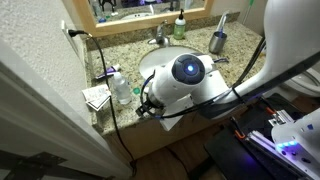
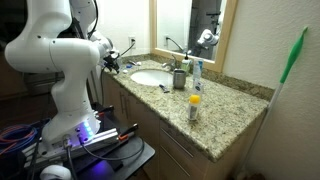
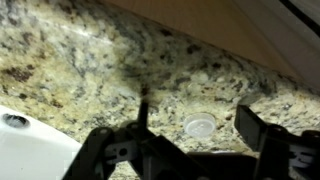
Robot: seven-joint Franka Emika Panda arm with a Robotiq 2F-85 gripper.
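My gripper is over the speckled countertop, its two dark fingers apart. A small round white disc [image 3: 200, 126] shows between them in the wrist view, lying on the stone; nothing is seen gripped. In exterior view 1 the gripper [image 1: 148, 107] is low over the counter [image 1: 110, 54] in front of the sink [image 1: 158, 60], close to its front edge. The disc cannot be made out there.
A clear bottle [image 1: 122, 90] and white papers [image 1: 97, 97] lie close by on the left. Beyond the sink are a faucet [image 1: 160, 37] and a soap bottle [image 1: 180, 27]. A grey cup [image 1: 217, 42] stands at the right. The side wall borders the counter.
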